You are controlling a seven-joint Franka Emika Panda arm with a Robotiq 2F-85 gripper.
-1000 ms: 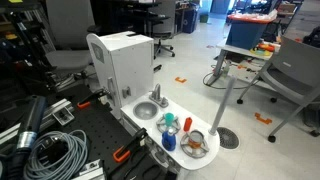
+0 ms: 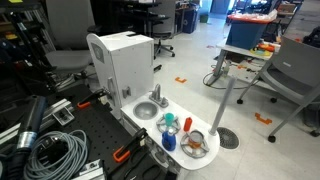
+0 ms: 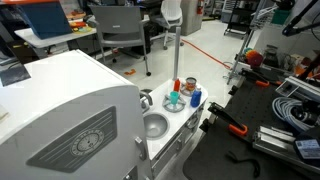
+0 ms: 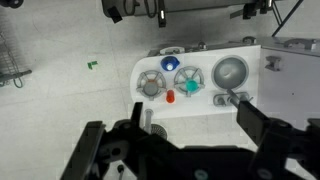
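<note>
My gripper is open high above a white toy kitchen counter, its dark fingers spread wide with nothing between them. On the counter are a blue bottle, a teal cup, a small red object and a tin-coloured round container. In exterior view 1 the teal cup and the container sit on the two burners, while the blue bottle stands at the counter's near edge. The red object is upright between the burners, toward the far side.
Beside the burners are a round sink and a grey faucet. A tall white cabinet rises at the sink end. Coiled cable and orange-handled clamps lie on the black table. Open floor surrounds the counter's far side.
</note>
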